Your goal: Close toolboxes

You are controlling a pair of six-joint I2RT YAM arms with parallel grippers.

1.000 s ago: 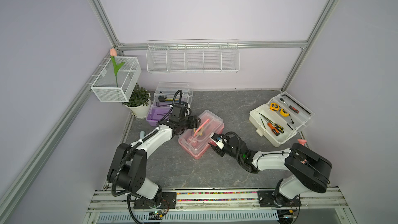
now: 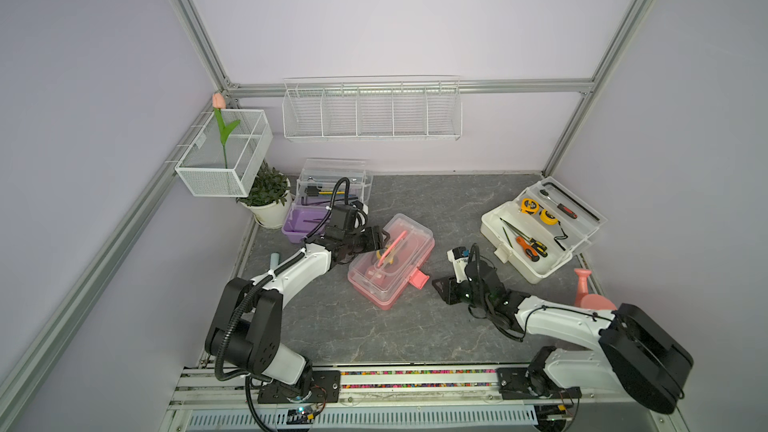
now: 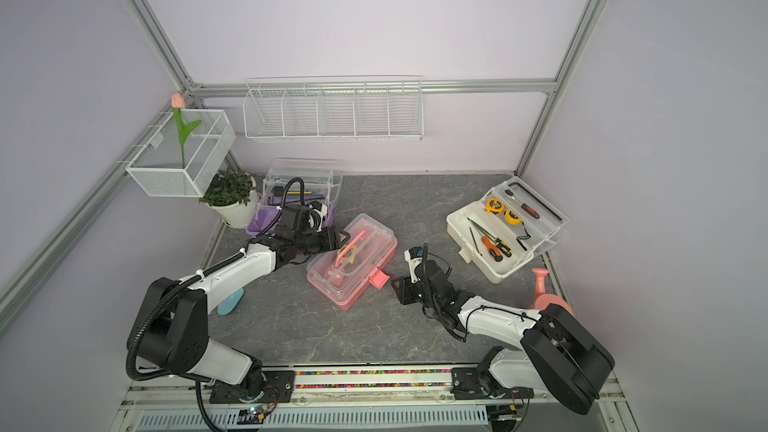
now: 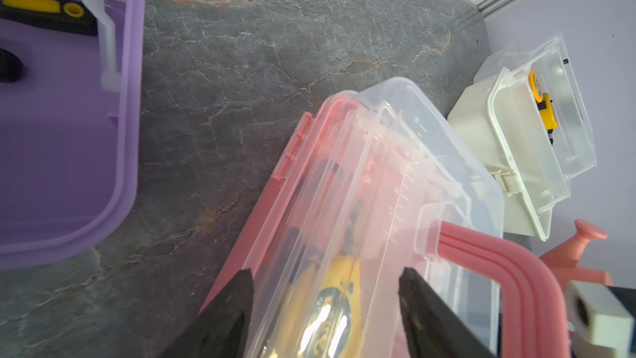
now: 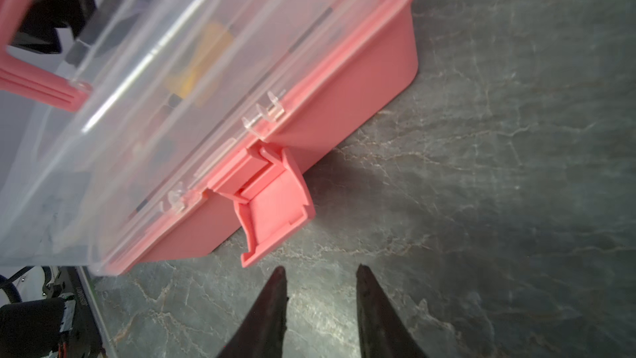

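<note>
The pink toolbox (image 2: 390, 260) lies mid-table, its clear lid down and its latch (image 5: 271, 205) hanging out from the front side. My left gripper is over the lid, fingers apart, nothing seen gripped. My right gripper stands open on the table side just right of the latch, nothing between its fingers. A purple toolbox (image 4: 66, 146) at the back left and a white toolbox (image 2: 504, 224) at the right both stand open with tools inside.
A potted plant (image 2: 266, 204) and wire basket (image 2: 224, 176) are at the left, a pink watering can (image 2: 596, 301) at the right edge. Bare table lies in front of and behind the pink toolbox.
My right gripper has drawn back rightward from the pink toolbox, uncovering its latch. The toolbox has shifted slightly right. My left arm has moved slightly.
</note>
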